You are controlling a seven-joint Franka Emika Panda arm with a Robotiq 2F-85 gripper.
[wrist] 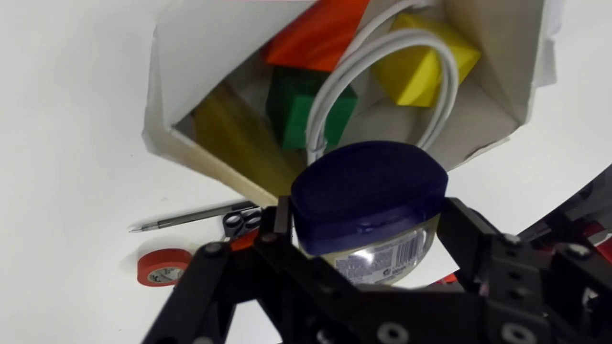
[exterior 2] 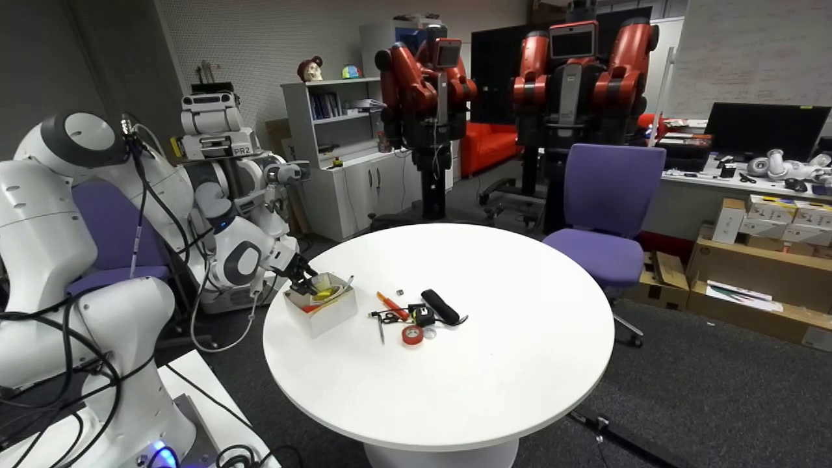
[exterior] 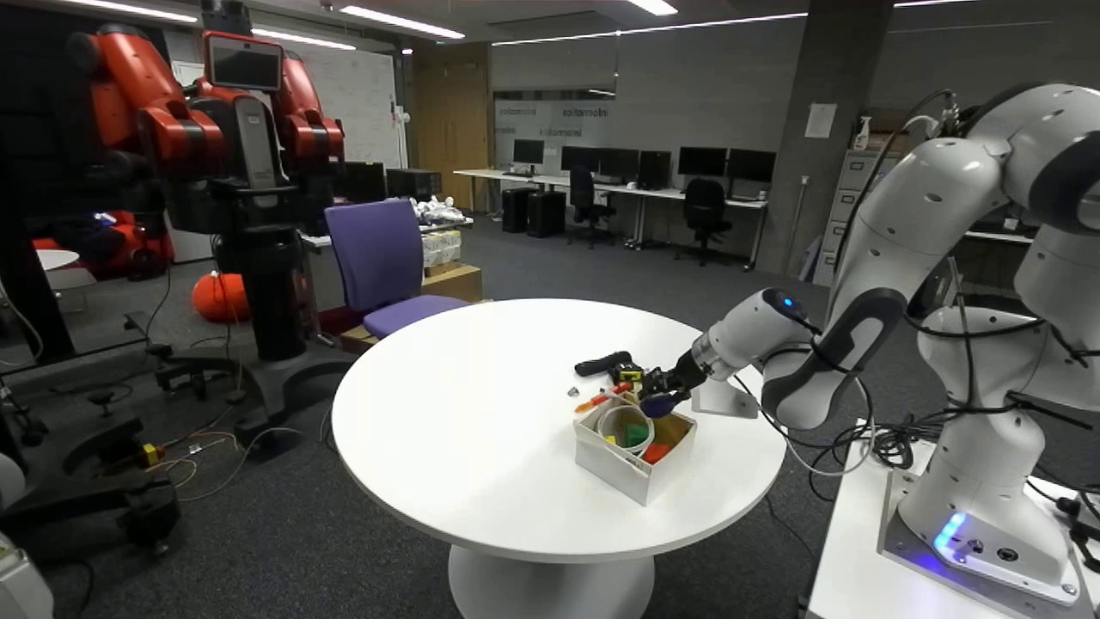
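In the wrist view, my gripper is shut on a small clear bottle with a dark blue cap [wrist: 370, 189], one finger [wrist: 282, 220] against its side. The cap points toward the white open box [wrist: 195, 152]. Exterior view 1 has the bottle [exterior: 660, 404] over the box's rim [exterior: 610, 461] on the arm's side. Inside the box lie a coiled white cable [wrist: 321, 114], a green block [wrist: 310, 109], a yellow block [wrist: 424, 63] and an orange-red block [wrist: 318, 37]. Whether the bottle touches the box I cannot tell.
Beside the box lie a red tape roll [exterior 2: 413, 335], a pen [exterior 2: 381, 329], an orange-handled tool [exterior 2: 392, 305], a tape measure [exterior 2: 423, 315] and a black case [exterior 2: 441, 307]. Much of the round white table [exterior 2: 499, 374] is bare.
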